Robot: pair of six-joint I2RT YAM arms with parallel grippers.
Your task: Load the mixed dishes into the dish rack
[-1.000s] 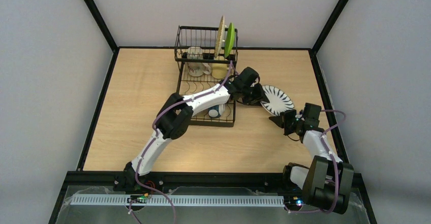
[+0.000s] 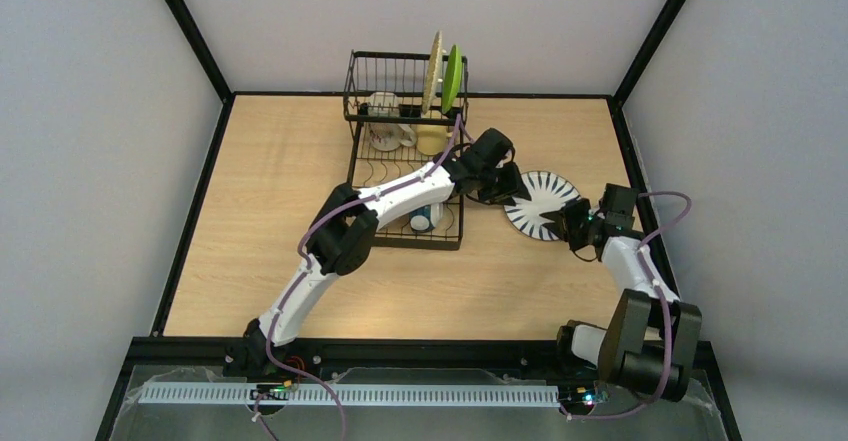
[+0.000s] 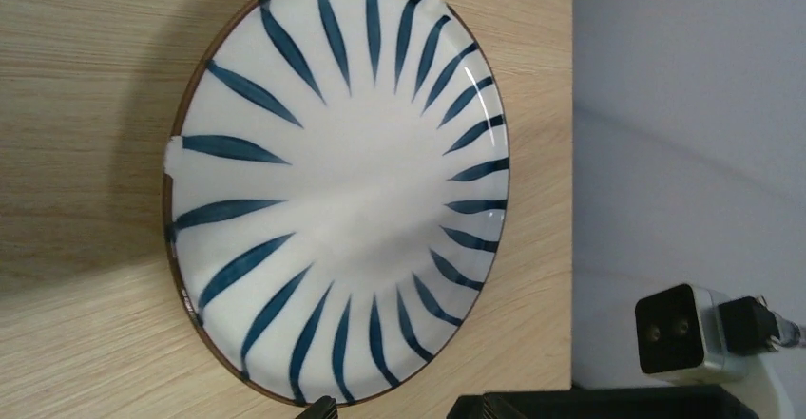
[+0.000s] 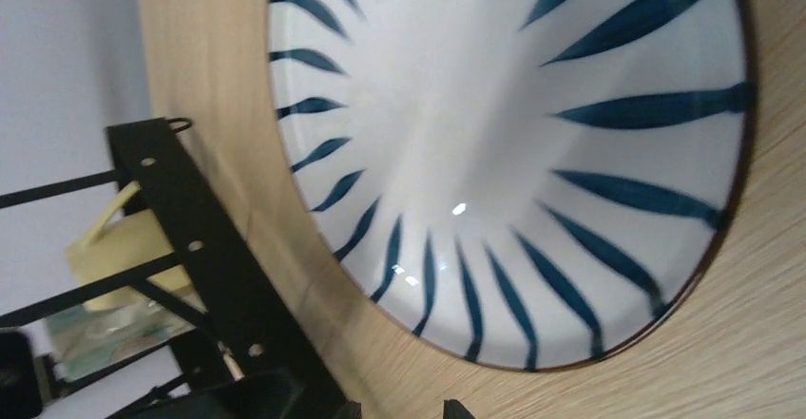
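Observation:
A round white plate (image 2: 541, 197) with blue stripes and a brown rim lies face up, nearly flat, on the table right of the black dish rack (image 2: 408, 244). At the plate's left side is my left gripper (image 2: 524, 193), its fingertips overlapping the rim from above. My right gripper (image 2: 551, 224) is at the near right rim. Gaps show between the fingertips of both the left gripper and the right gripper, with no rim clearly pinched. Whether either touches the plate (image 4: 437, 153) cannot be told.
On the rack's upper tier stand a cream plate (image 2: 433, 71) and a green plate (image 2: 452, 79). Below are a yellow cup (image 2: 431, 141), a white mug (image 2: 384, 138) and a blue-and-white cup (image 2: 420, 219). Bare tabletop (image 2: 510, 296) spreads in front of the plate.
The plate went from steeply tilted to nearly flat and shifted slightly left and nearer. My right gripper moved slightly up in the top view; the left arm barely moved.

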